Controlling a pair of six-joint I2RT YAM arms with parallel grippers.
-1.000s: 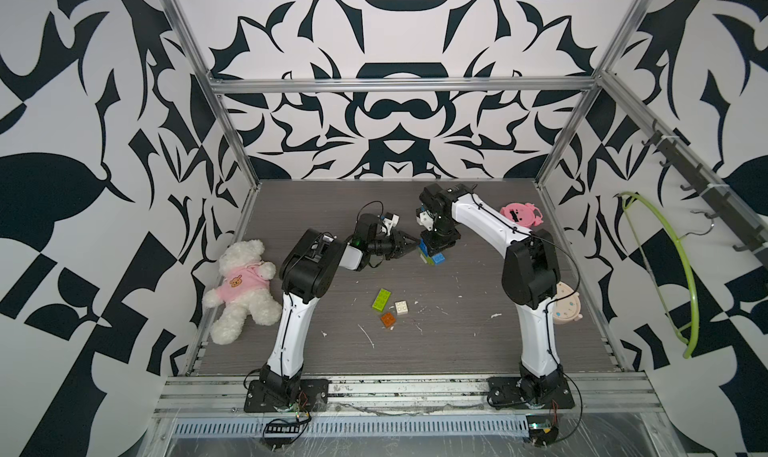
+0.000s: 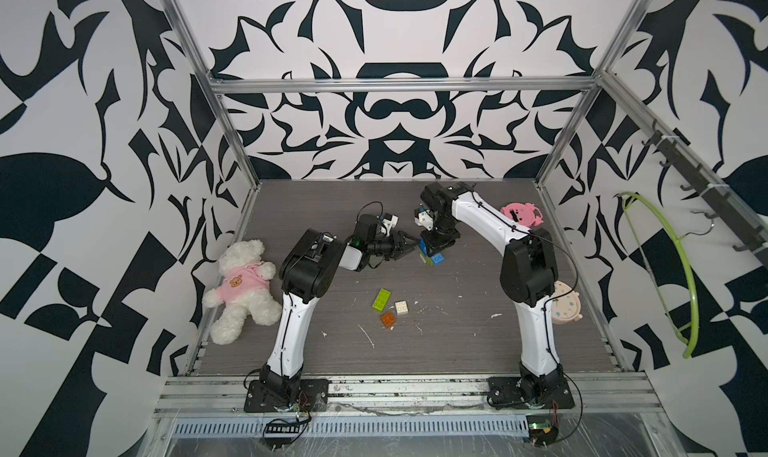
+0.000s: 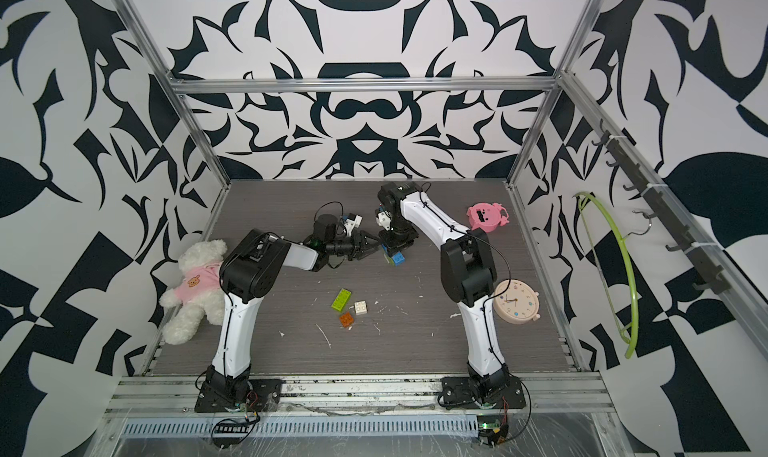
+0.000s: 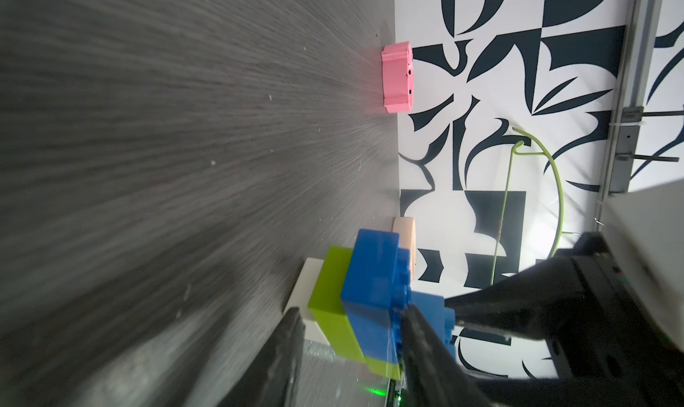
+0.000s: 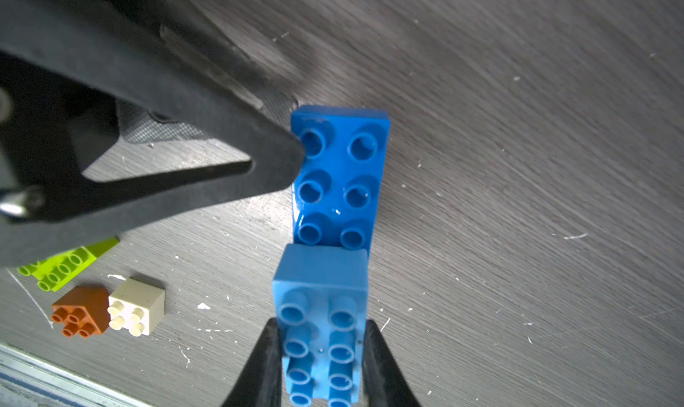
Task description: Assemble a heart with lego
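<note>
In the left wrist view a stack shows a white brick (image 4: pixel 310 271), a lime green brick (image 4: pixel 329 293), a dark blue brick (image 4: pixel 370 271) and a light blue brick (image 4: pixel 431 303) at its right. My right gripper is shut on the light blue brick (image 5: pixel 320 271), which overlaps the near end of the dark blue brick (image 5: pixel 338 164); whether their studs are joined cannot be told. From the left, my left gripper points at the stack, its fingers apart. One of its fingers (image 5: pixel 274 157) lies beside the dark blue brick's left edge in the right wrist view.
A loose lime green brick (image 2: pixel 381 299), a cream brick (image 2: pixel 401 307) and an orange brick (image 2: pixel 388 319) lie nearer the front. A teddy bear (image 2: pixel 242 289) sits at left; a pink pig (image 2: pixel 522 213) and a round clock (image 3: pixel 517 301) lie at right. The front right table is mostly clear.
The right gripper and its arm have shifted only very slightly. The left arm and the loose bricks look unmoved.
</note>
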